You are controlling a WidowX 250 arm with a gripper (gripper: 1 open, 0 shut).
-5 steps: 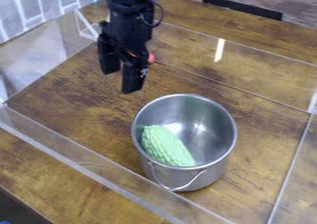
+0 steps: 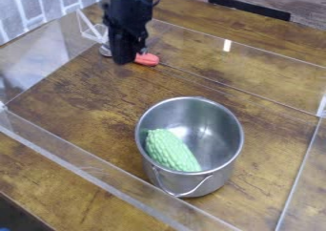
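Observation:
My black gripper (image 2: 122, 53) hangs over the back left of the wooden board, shut, with nothing visible between its fingers. Just right of it lies a small red object (image 2: 147, 60), partly hidden, with a silvery part behind the gripper. A steel pot (image 2: 216, 168) stands in the front right, a green bitter melon lying inside it.
Clear plastic walls (image 2: 51, 151) border the work area on several sides. The wooden surface (image 2: 76, 101) is bare at left and centre. A wooden panel and a white brick-patterned wall are at the back.
My gripper has moved back, away from the pot, and closed, and now sits beside the red object. The pot and bitter melon are unchanged.

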